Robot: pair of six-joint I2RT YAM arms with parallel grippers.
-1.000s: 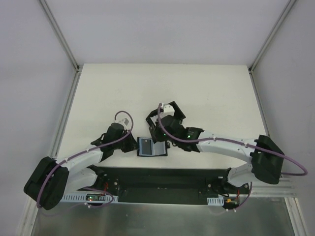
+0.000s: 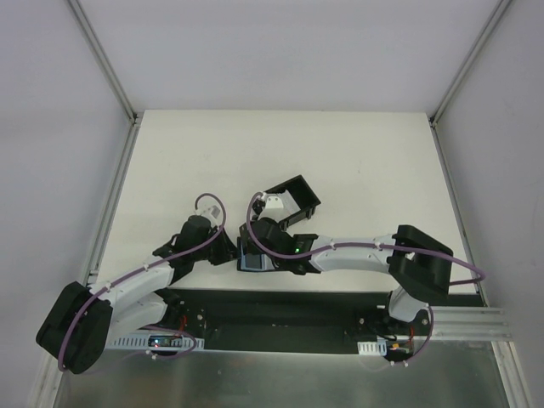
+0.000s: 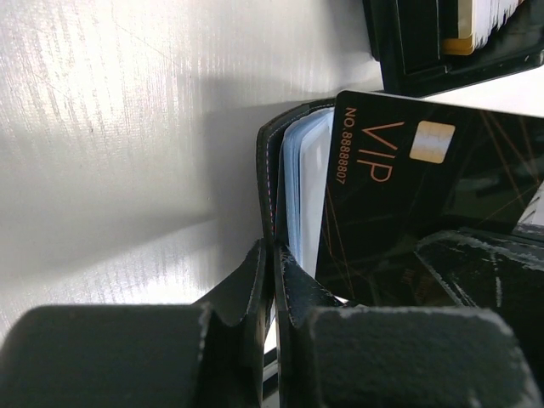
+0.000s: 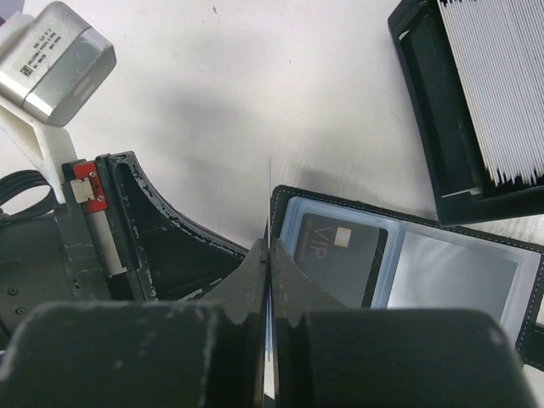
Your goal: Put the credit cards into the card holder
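The card holder (image 2: 254,263) lies open near the table's front edge, partly covered by the arms. My left gripper is shut on its black left edge (image 3: 270,161), beside a bluish clear sleeve (image 3: 294,161). A black VIP card (image 3: 382,183) stands over that sleeve in the left wrist view. It appears edge-on as a thin line (image 4: 269,183) in the right wrist view, with my right gripper shut on it. Whether its lower edge is inside the sleeve cannot be told. Another dark VIP card (image 4: 327,255) lies in the left pocket; the right pocket (image 4: 455,274) looks empty.
Behind the holder is a black box (image 4: 432,140) packed with white cards (image 4: 501,85). Left gripper hardware (image 4: 127,229) stands close beside my right gripper. The table's back and right sides are clear.
My right gripper has moved left and toward the front, from beside the box to over the holder's left part, near the left gripper. The left arm has barely moved.
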